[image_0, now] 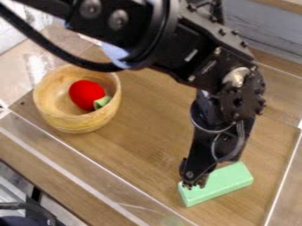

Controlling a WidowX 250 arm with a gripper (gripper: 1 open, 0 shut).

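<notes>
My black gripper (199, 168) points down at the right, its fingertips over the left end of a pale green block (222, 185) lying on the wooden table. Whether the fingers are open or shut is unclear. A wooden bowl (60, 109) at the left holds a red round object (85, 93) and a small green piece (101, 103).
The wooden middle of the table (141, 141) is clear. A pale wall (266, 35) runs along the back. Dark cables and metal parts lie past the table's edge at the lower left.
</notes>
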